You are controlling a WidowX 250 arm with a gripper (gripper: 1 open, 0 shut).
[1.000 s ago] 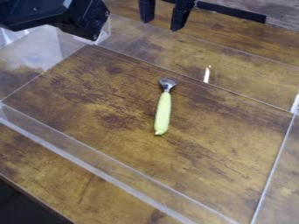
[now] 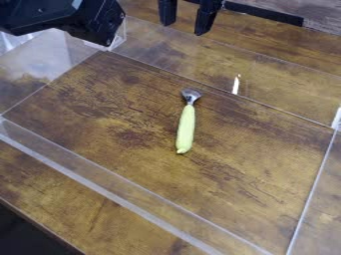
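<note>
A pale yellow-green corn-like object [image 2: 185, 130] lies on the wooden surface near the middle, with a small metallic piece [image 2: 189, 96] at its upper end. My gripper [image 2: 185, 22] is at the top of the view, above and behind that object and apart from it. Its two black fingers stand apart, open, with nothing seen between them. The upper part of the arm runs out of view.
Clear plastic walls [image 2: 134, 175] border the wooden work area. A small white sliver [image 2: 236, 84] sits near the back wall. A dark bar [image 2: 266, 14] runs along the top right. The surface around the object is free.
</note>
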